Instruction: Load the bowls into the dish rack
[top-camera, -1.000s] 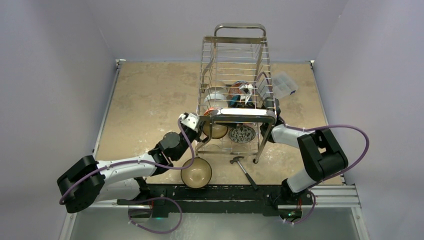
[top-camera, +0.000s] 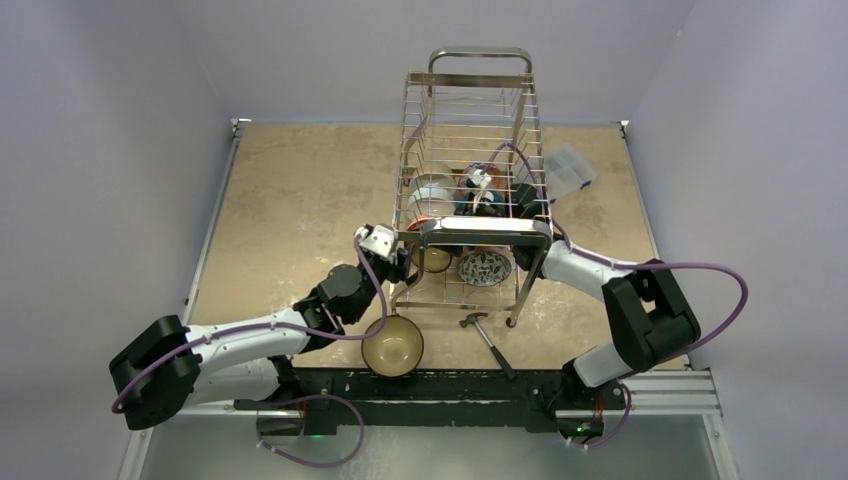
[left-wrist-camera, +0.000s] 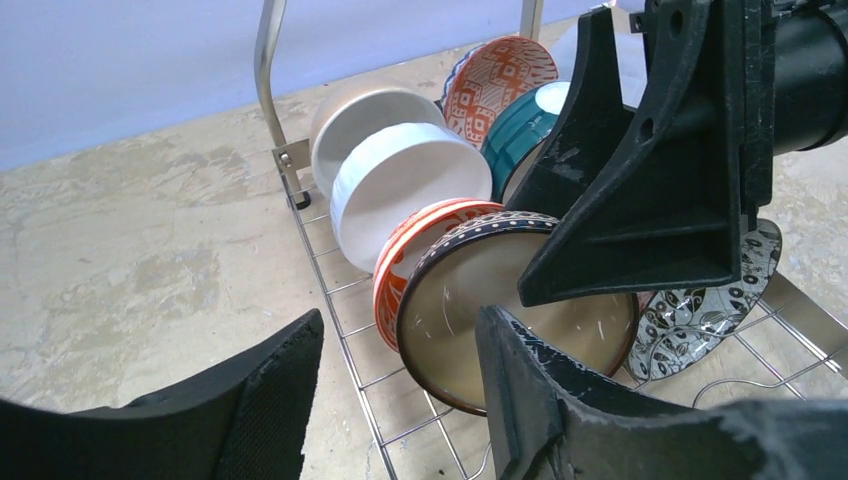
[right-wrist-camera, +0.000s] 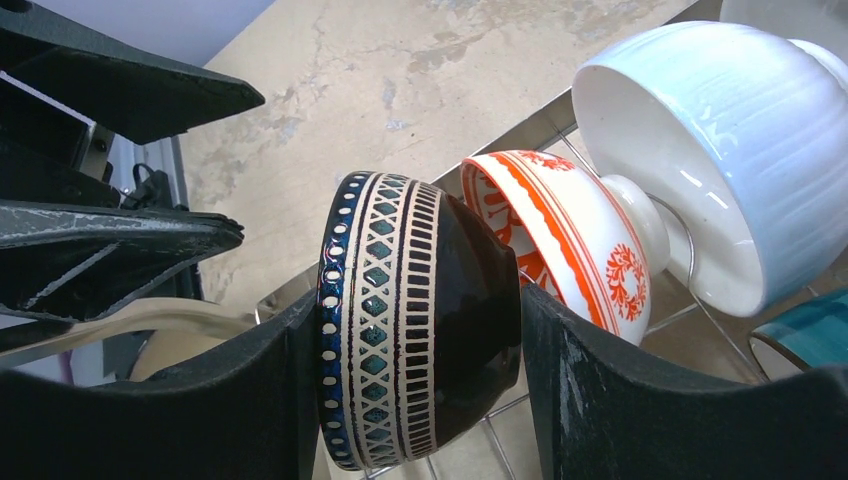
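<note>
A brown bowl with a dark patterned rim (left-wrist-camera: 470, 330) stands tilted in the lower rack (left-wrist-camera: 345, 340). My right gripper straddles this bowl, its fingers spread on either side; contact is hard to make out. Facing the bowl from the left is my left gripper, open, with nothing held between its fingers. Behind the brown bowl are an orange-and-white bowl (right-wrist-camera: 600, 240), white bowls (left-wrist-camera: 415, 185), a teal bowl (left-wrist-camera: 520, 130) and a red patterned bowl (left-wrist-camera: 497, 85). A floral bowl (top-camera: 485, 268) leans to the right. Another brown bowl (top-camera: 392, 346) lies on the table.
A hammer (top-camera: 488, 345) lies in front of the rack. Behind it on the right sits a clear plastic box (top-camera: 568, 170). The rack's upper tier (top-camera: 470, 130) is empty and overhangs the bowls. Free table shows at left.
My right gripper has shifted leftward inside the rack. The brown bowl in the rack has moved slightly. The left arm has moved only a little.
</note>
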